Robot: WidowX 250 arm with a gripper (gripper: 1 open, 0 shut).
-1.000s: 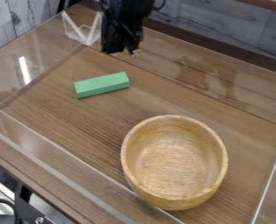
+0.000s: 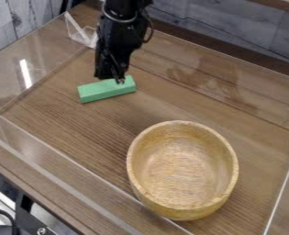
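A small green block (image 2: 107,90) lies flat on the wooden table, left of centre. My black gripper (image 2: 112,73) is above and just behind it, pointing down, with the arm reaching in from the top. The gripper looks shut, and nothing shows between its fingers; whether the tips touch the block is hard to tell.
A large round tan bowl (image 2: 183,200) sits at the lower front right. The wooden table (image 2: 232,73) is otherwise bare to the right and on the left. Dark cables lie off the table's lower left corner.
My gripper has come down toward the green block over the last second. The block and bowl have not moved.
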